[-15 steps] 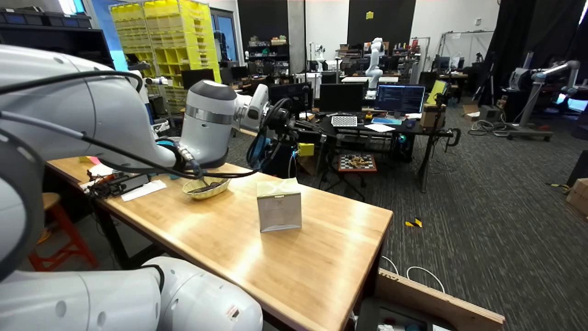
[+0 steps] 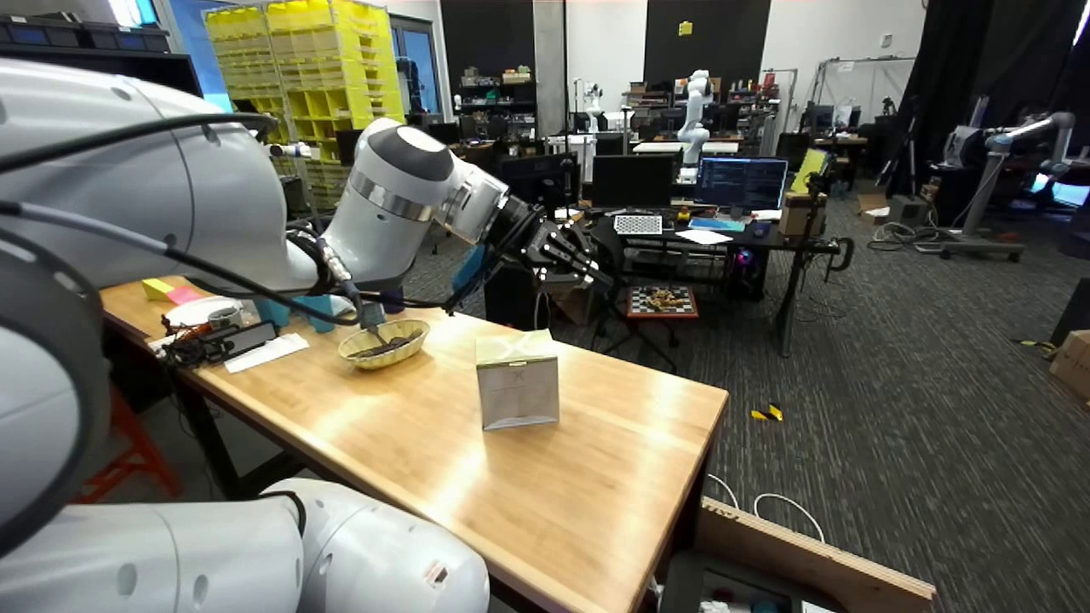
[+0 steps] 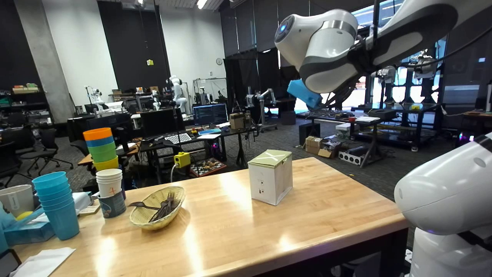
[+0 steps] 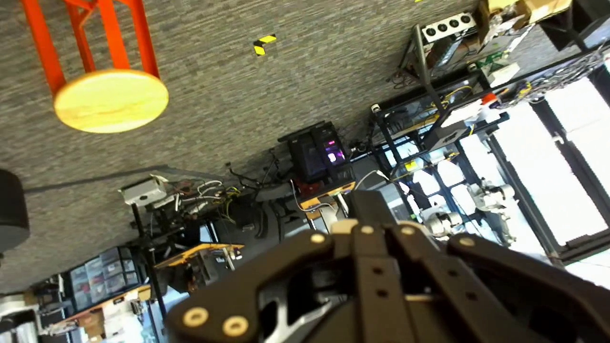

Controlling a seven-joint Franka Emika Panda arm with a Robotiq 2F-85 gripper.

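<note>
My gripper point(image 2: 598, 267) is raised in the air above the table, well higher than the white box. In the wrist view its black fingers point(image 4: 371, 208) are drawn together, and nothing shows between them. The white box point(image 3: 272, 180) stands upright on the table with a pale green lid point(image 3: 272, 157) marked by a light cross. A woven basket point(image 3: 159, 221) holds dark cutlery point(image 3: 167, 206), some of it leaning over the rim. In the second exterior view the arm hides the gripper's fingers.
Left of the basket are stacked blue cups point(image 3: 56, 203), a white cup stack point(image 3: 110, 182) and a colorful stack point(image 3: 100, 147). A white napkin point(image 3: 44, 263) lies near them. The wooden table point(image 3: 332, 203) is bare around the box. A stool point(image 4: 111, 100) stands on the floor.
The forearm has risen and the wrist has turned, so my gripper now tilts down to the right at a different angle. The box and basket have stayed put.
</note>
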